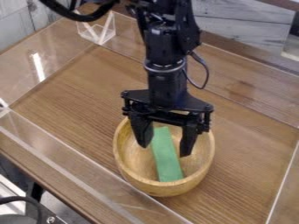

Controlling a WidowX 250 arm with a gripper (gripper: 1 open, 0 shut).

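Note:
A pale wooden bowl (135, 169) sits on the wooden table, holding a long green object (165, 157). My black gripper (166, 136) hangs over the back of the bowl with its fingers spread wide to either side, open, above the green object. Its body hides part of the bowl's far rim.
The wooden table (70, 105) is clear to the left and right of the bowl. A clear plastic container (96, 28) stands at the back left. A pale wall runs along the back, and a dark cable lies at the front left edge.

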